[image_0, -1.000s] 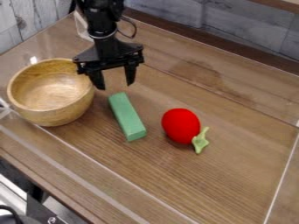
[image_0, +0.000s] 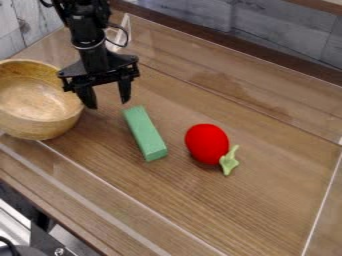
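My black gripper (image_0: 99, 82) hangs at the right rim of a tan bowl (image_0: 40, 110) at the left; it is open. A green block (image_0: 144, 133) lies to the right of the bowl. Further right is a red round object (image_0: 207, 142) with a pale green piece (image_0: 230, 160) at its lower right.
The wooden table (image_0: 241, 60) is clear across the back right and the front. Its edges show at the top right and lower left, and a pale object stands behind the arm at upper left.
My gripper has moved left, toward the bowl. The green block and red object look unmoved, but the bowl has shifted left.
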